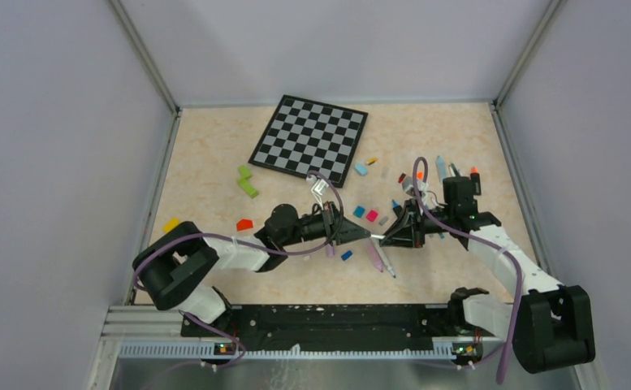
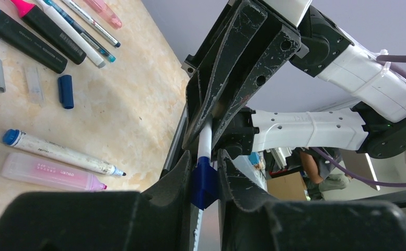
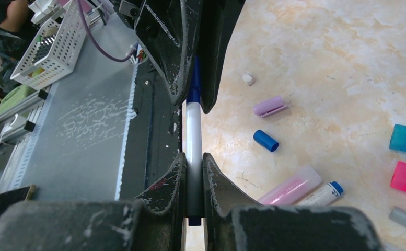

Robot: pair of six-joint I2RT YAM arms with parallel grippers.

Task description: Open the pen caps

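A white pen (image 1: 376, 236) with a blue cap (image 2: 204, 184) spans the gap between my two grippers above the table. My right gripper is shut on its white barrel. The blue cap sits between the fingers of my left gripper, which lie close on both sides; whether they press on it I cannot tell. On the table in the left wrist view lie an uncapped white marker (image 2: 65, 151) and an uncapped pink pen (image 2: 54, 171). Loose caps, one blue (image 3: 266, 140) and one purple (image 3: 270, 106), rest on the table.
Several other pens, such as a black one with a pink end (image 2: 51, 31), lie on the right part of the table. A chessboard (image 1: 310, 140) lies at the back. Small coloured blocks, including a red one (image 1: 244, 224), are scattered about.
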